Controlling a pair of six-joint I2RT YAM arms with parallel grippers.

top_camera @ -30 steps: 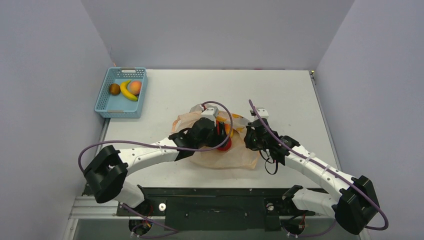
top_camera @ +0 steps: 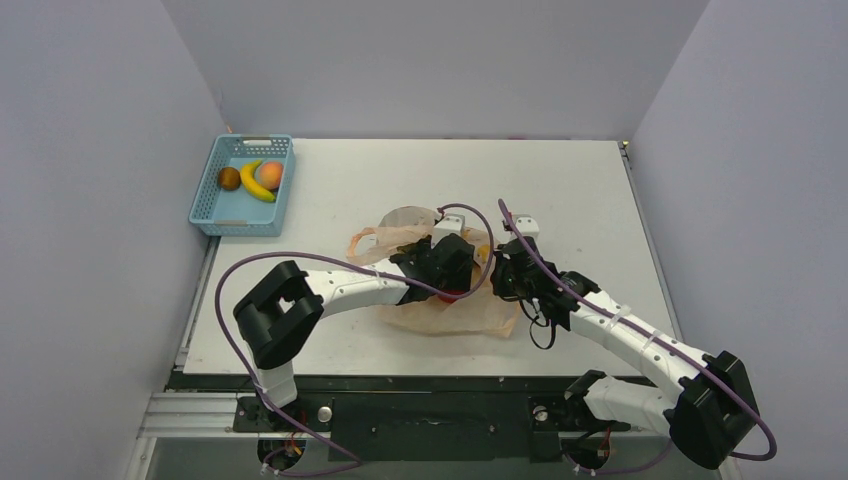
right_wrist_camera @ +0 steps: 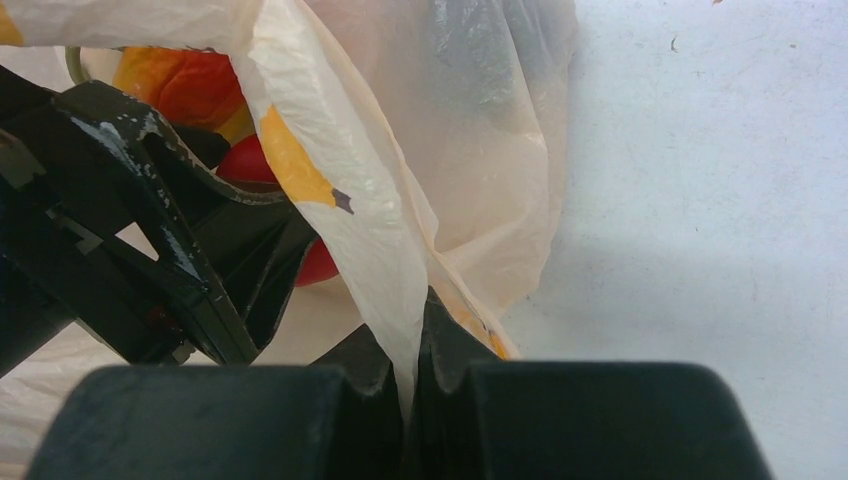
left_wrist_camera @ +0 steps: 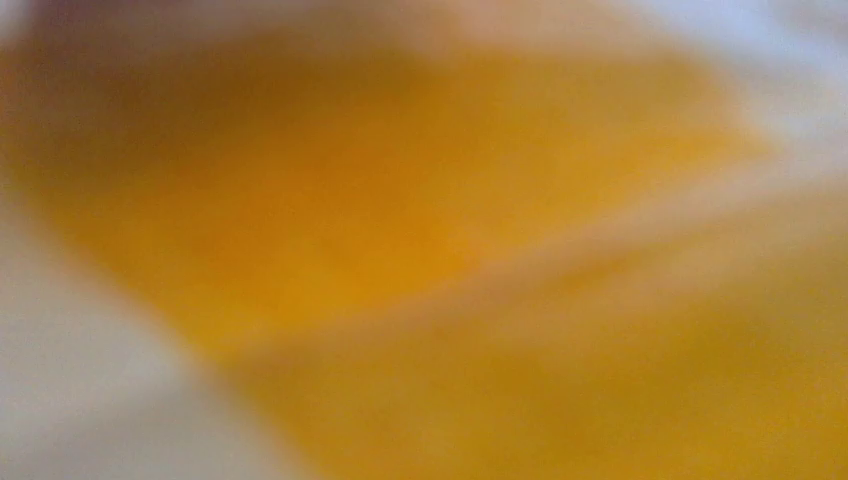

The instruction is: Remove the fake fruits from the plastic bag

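The thin pale plastic bag [top_camera: 440, 318] lies spread in the middle of the table. In the right wrist view my right gripper is shut on the bag's edge, a fold of film running up from its fingers. Inside the bag, a red fruit [right_wrist_camera: 318, 262] shows partly behind my left gripper, whose fingers stand apart around and in front of it; contact is hidden. An orange-red fruit [right_wrist_camera: 195, 88] lies behind. Blurred yellow-orange print on the bag [left_wrist_camera: 330, 220] fills most of the left wrist view, hiding the left fingers there.
A light blue basket [top_camera: 207, 200] at the back left holds a brown fruit [top_camera: 229, 178], a banana [top_camera: 250, 182] and a peach-coloured fruit [top_camera: 271, 175]. Bare table [top_camera: 590, 200] lies right of and behind the bag. Purple cables loop over both arms.
My left gripper has moved right and deeper into the bag, up to the red fruit. The right arm stays still.
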